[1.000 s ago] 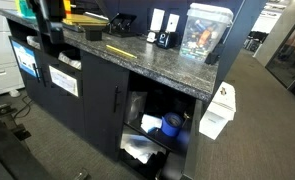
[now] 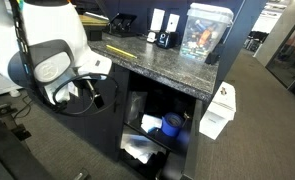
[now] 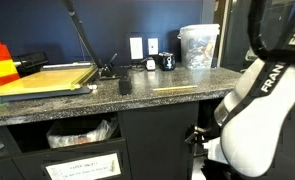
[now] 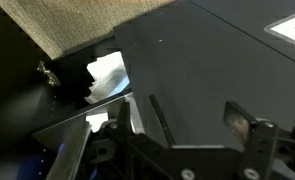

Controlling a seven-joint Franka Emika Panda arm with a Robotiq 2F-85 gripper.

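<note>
My gripper stands open low in the wrist view, its dark fingers (image 4: 239, 122) spread apart with a slim black door handle visible between them. It faces a dark grey cabinet door (image 4: 202, 60). A slim black handle (image 4: 161, 120) lies on that door and shows between the two fingers; whether they touch it I cannot tell. In exterior view 1 the white arm (image 2: 47, 55) fills the left, and the gripper's dark end is beside the door's front. White papers (image 4: 109, 75) lie in the open compartment beside the door.
The open cabinet bay (image 2: 159, 103) holds a blue round item (image 2: 171, 124) and loose papers (image 2: 140, 148). Above runs a speckled countertop (image 2: 175, 68) with a clear bin (image 2: 202, 35) and a yellow stick (image 2: 121, 52). A white box (image 2: 218, 110) is at the cabinet's right side.
The arm has come down from above the countertop's left part to in front of the cabinet door. The cabinet and the things on it look unmoved.
</note>
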